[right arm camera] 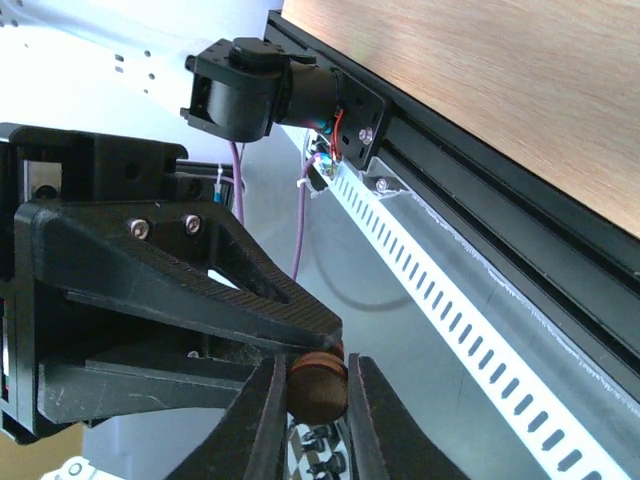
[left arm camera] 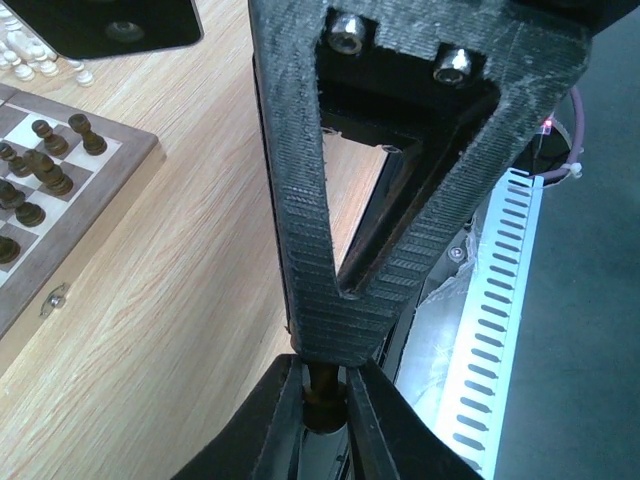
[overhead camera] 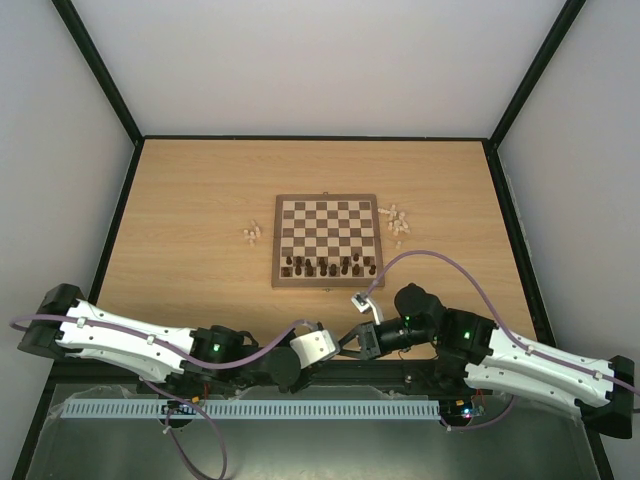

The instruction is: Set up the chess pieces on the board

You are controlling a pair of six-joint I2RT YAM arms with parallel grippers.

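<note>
One dark chess piece [left arm camera: 325, 413] is pinched between both grippers in front of the board. In the left wrist view my left gripper is shut on it, and the other hand's textured fingers reach its upper end. From the right wrist view, the piece's round brown base [right arm camera: 317, 392] shows between the fingertips of my right gripper, also shut on it. The chessboard [overhead camera: 278, 235] lies mid-table, its near rows filled with dark pieces [overhead camera: 322, 268]. Light pieces [overhead camera: 397, 220] lie loose off its right side, others [overhead camera: 252, 232] off its left.
Both arms meet low over the table's front edge, beside the black frame rail [right arm camera: 470, 185] and the perforated metal strip [overhead camera: 250, 409]. Bare wooden tabletop [overhead camera: 200, 180] surrounds the board at the back.
</note>
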